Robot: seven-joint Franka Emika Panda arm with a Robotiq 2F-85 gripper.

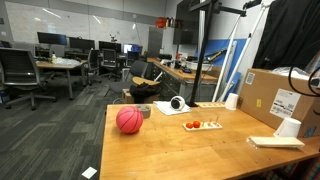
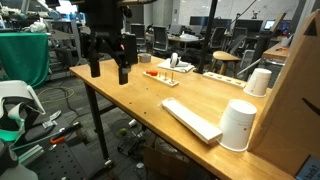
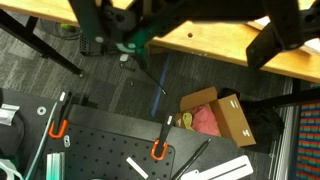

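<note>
In exterior view 2 my gripper [image 2: 109, 72] hangs near the table's edge, its two dark fingers apart. The wrist view shows the gripper open, with a wide gap and nothing held between the fingers. The wooden table [image 1: 165, 155] carries a pink-red ball [image 1: 129, 120] on its left part. A pale board with red round pieces [image 1: 196, 125] and a thin upright peg lies near the middle. On the right are a long white block [image 1: 276, 142] and a white cup [image 1: 289, 128].
A large cardboard box [image 1: 280, 100] stands behind the cup. Another white cup [image 2: 258, 82] sits farther back in exterior view 2. Below the table edge, the wrist view shows an open carton [image 3: 218, 117] and a black perforated plate [image 3: 105, 148]. The near middle of the tabletop is bare.
</note>
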